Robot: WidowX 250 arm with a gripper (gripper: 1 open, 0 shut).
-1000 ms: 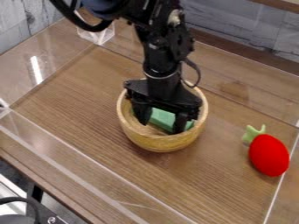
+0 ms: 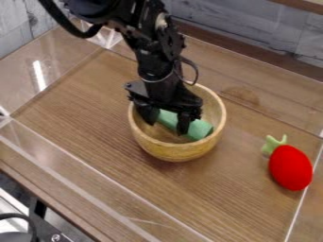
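Observation:
The black gripper reaches down from the top into a round wooden bowl, its fingers open around a green object that lies in the bowl. The fingers partly hide the object, and I cannot tell whether they touch it.
A red vegetable-like object with a green stem lies on the wooden table at the right. The left and front of the table are mostly clear. A dark cable shows at the bottom left corner.
The arm and gripper have shifted slightly left and up in the view, and more of the green object's right end shows.

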